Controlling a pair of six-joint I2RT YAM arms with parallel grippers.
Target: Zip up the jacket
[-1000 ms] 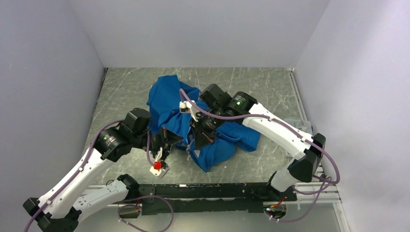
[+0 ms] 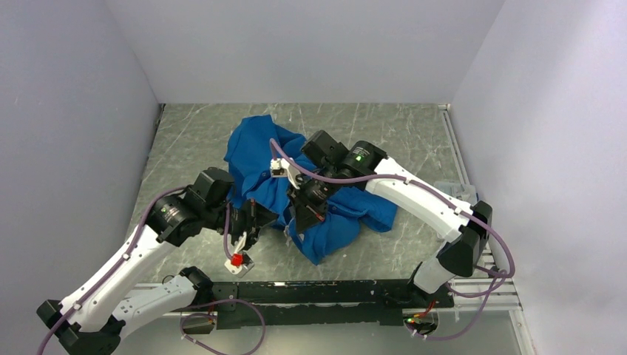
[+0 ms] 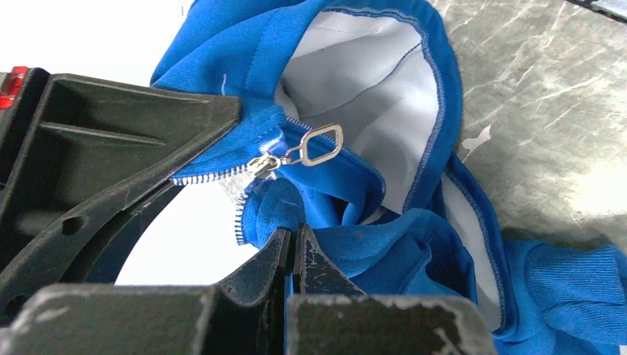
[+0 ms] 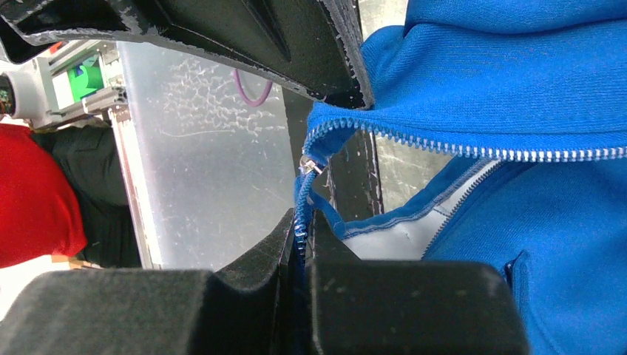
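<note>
The blue jacket (image 2: 259, 144) lies bunched on the marble table. In the left wrist view, my left gripper is shut on blue fabric below the metal zipper slider (image 3: 262, 164), whose pull ring (image 3: 319, 146) stands out to the right; the other gripper's dark finger is at upper left, beside the slider. In the right wrist view, my right gripper is shut on the zipper tape, which runs down from the slider into the fingertips. The other zipper edge (image 4: 517, 154) runs off to the right. In the top view both grippers are close together over the jacket's front part.
Pale walls (image 2: 310, 52) bound the back and both sides. Bare table (image 2: 384, 133) shows behind and around the jacket. A dark front rail (image 2: 310, 292) runs along the near edge. A translucent object (image 2: 451, 191) sits at the right edge.
The left arm is nearly where it was.
</note>
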